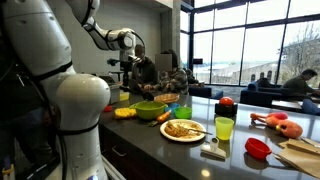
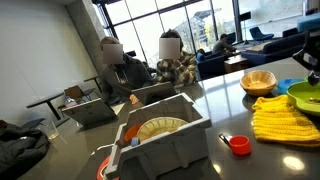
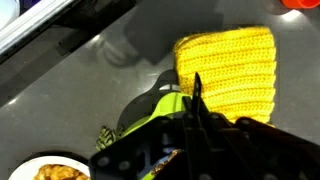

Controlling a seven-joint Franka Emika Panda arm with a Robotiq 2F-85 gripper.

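Note:
In exterior view 1 my gripper [image 1: 124, 62] is raised above and left of the green bowl [image 1: 150, 110]. From the wrist, its dark fingers [image 3: 195, 115] look close together, and a thin dark object [image 3: 197, 88] points up from between them; what it is cannot be made out. Beneath, part of the green bowl [image 3: 172, 103] shows, the rest covered by my gripper. A yellow knitted cloth [image 3: 228, 70] lies flat beside it. Only part of my gripper [image 2: 312, 62] enters exterior view 2, at the right edge above the bowl [image 2: 306, 94].
On the counter are a plate of food [image 1: 183, 131], a yellow-green cup [image 1: 224, 128], a red bowl [image 1: 258, 149] and a wicker basket [image 2: 258, 82]. A grey bin [image 2: 172, 150] stands left of the small red cup [image 2: 240, 145]. Two people are behind the counter.

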